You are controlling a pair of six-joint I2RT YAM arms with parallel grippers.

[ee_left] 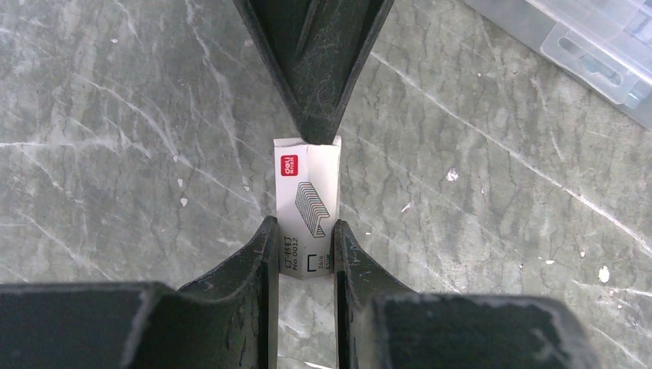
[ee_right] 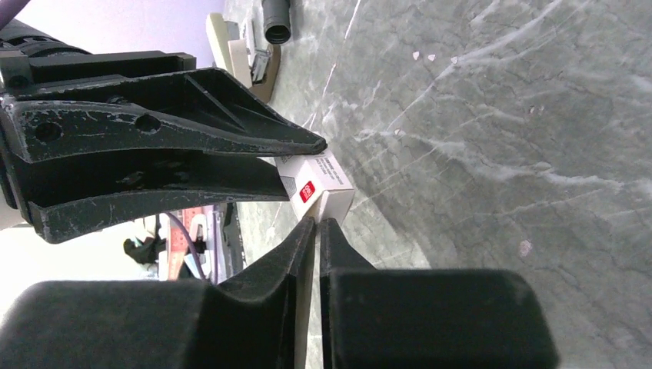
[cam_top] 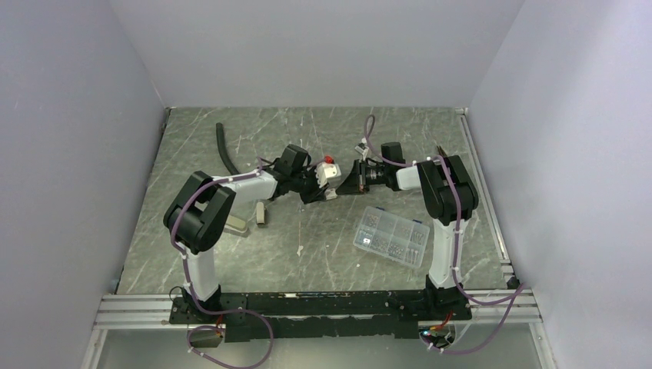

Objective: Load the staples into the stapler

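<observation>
A small white staple box (ee_left: pixel 307 207) with a red logo is pinched across its sides by my left gripper, held above the table. In the top view only a bit of its white end shows between the two hands. At the box's far end is my right gripper, its fingertips close together against the end edge, a narrow gap between them. Whether they grip a flap there cannot be told. Both left fingers (ee_right: pixel 296 146) appear around the box in the right wrist view. I cannot make out a stapler for certain.
A clear compartment case (cam_top: pixel 392 236) of small parts lies front right. At left are a pale oblong item (cam_top: pixel 236 224) and a small beige block (cam_top: pixel 261 213). A dark tube (cam_top: pixel 224 150) lies behind the left arm. The front middle is free.
</observation>
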